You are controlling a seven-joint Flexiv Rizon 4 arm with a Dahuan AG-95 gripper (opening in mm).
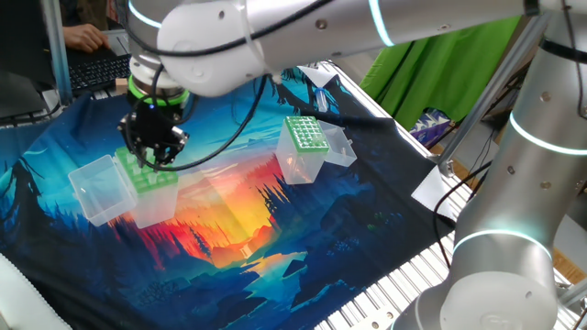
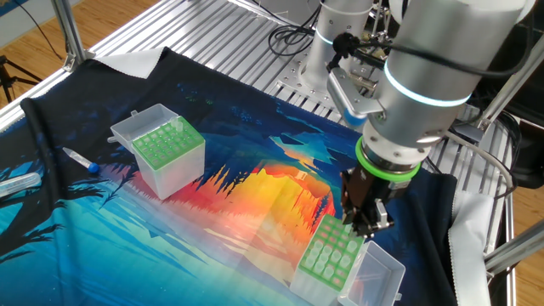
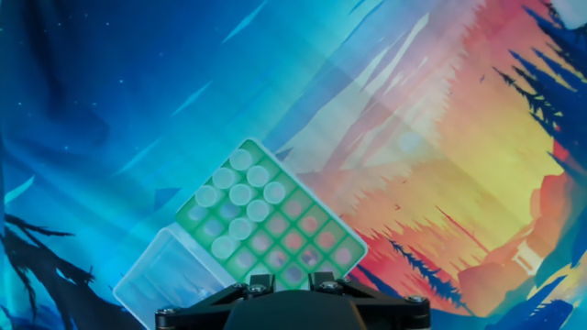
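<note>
My gripper hangs over a clear box with a green rack (image 3: 284, 218). In the wrist view its two black fingertips stand apart at the lower edge, with nothing visible between them. Pale round tops fill several slots on one side of this rack; other slots look empty. The box's clear lid (image 3: 174, 270) is folded open beside it. Exterior view 2 has the gripper (image 2: 371, 226) near the rack's (image 2: 330, 252) far corner; whether it touches is hard to tell. A second clear box with a green rack (image 2: 170, 143) stands apart, one pale piece rising from it.
A blue-capped tube or pen (image 2: 81, 160) lies on the printed cloth past the second box, and another clear object (image 2: 19, 184) is at the left edge. Bare cloth (image 1: 225, 206) separates the boxes. A cable (image 1: 240, 137) loops from the arm.
</note>
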